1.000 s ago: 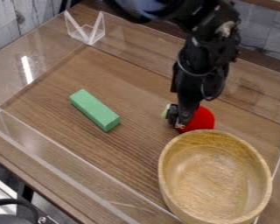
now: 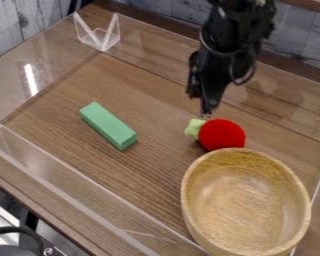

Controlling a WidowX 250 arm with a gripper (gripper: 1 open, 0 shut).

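My gripper [image 2: 206, 98] hangs over the upper middle of the table, above and a little behind a red object with a pale green tip [image 2: 222, 134]. Nothing shows between its dark fingers, which look apart. The red object lies on the wood just behind a large yellow bowl [image 2: 246, 214]. A green bar [image 2: 108, 124] lies at the left.
A small clear plastic piece [image 2: 99, 30] stands at the back left. The table [image 2: 69, 190] is clear around the green bar. A dark cable sits at the front left corner.
My gripper was down at the red object a second ago and has now risen up and back from it. The red object stays on the table.
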